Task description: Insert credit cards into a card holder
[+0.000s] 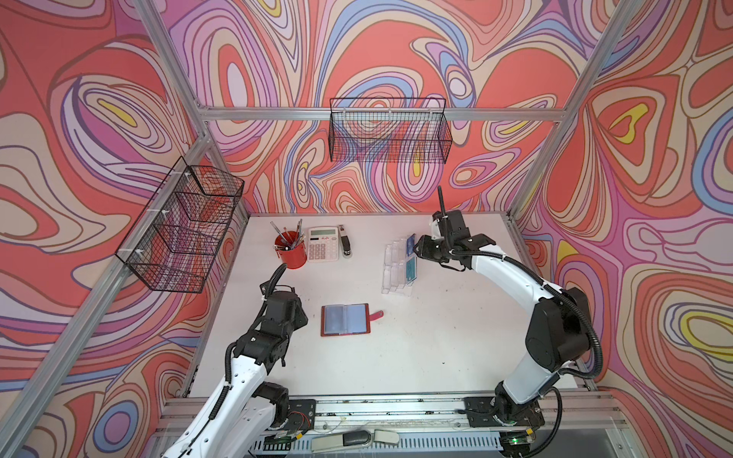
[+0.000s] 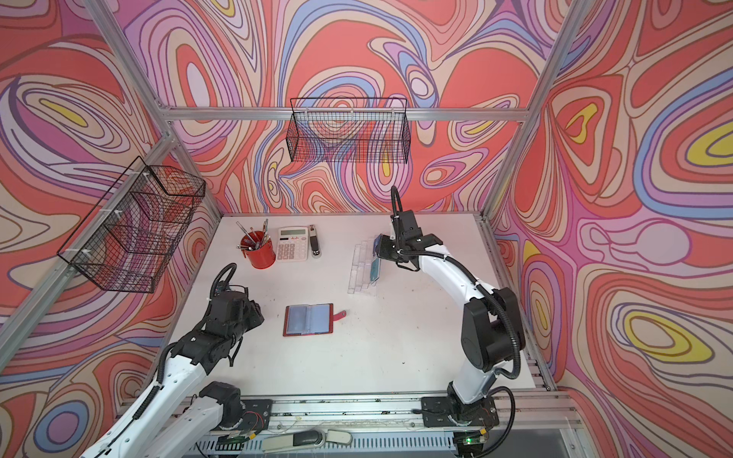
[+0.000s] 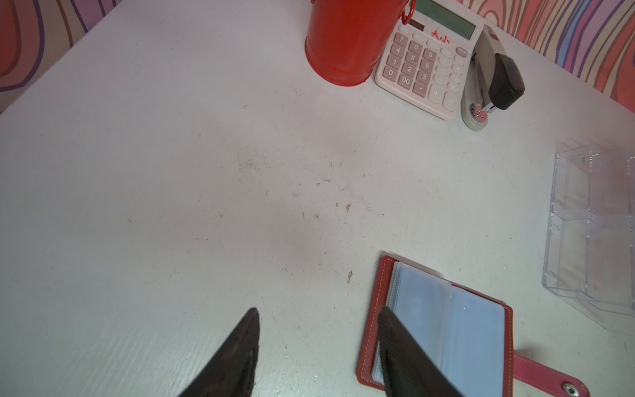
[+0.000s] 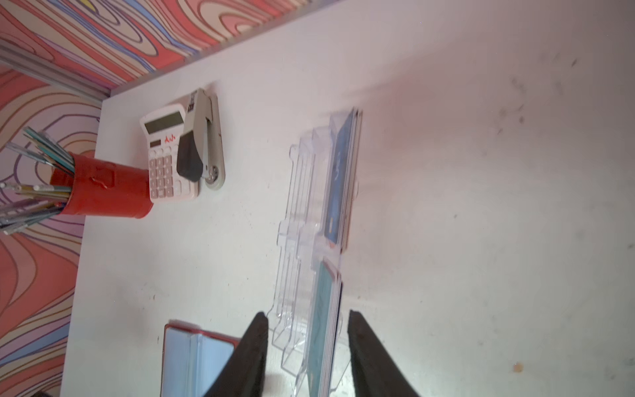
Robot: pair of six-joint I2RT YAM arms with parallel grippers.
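Observation:
The clear acrylic rack (image 4: 297, 205) stands at the table's middle-right, holding blue cards (image 4: 337, 172) in its rear section and teal cards (image 4: 320, 330) nearer. My right gripper is above the near cards, open, fingers either side of them in the wrist view; I cannot tell any contact. The open red-edged card holder (image 1: 345, 319) lies front-left with clear sleeves and a strap. My left gripper hangs left of it, open with bare table between its fingers.
A red pen cup (image 1: 291, 250), calculator (image 1: 323, 244) and stapler (image 1: 345, 240) stand at the back left. Wire baskets hang on the back and left walls. The front and right of the table are otherwise clear.

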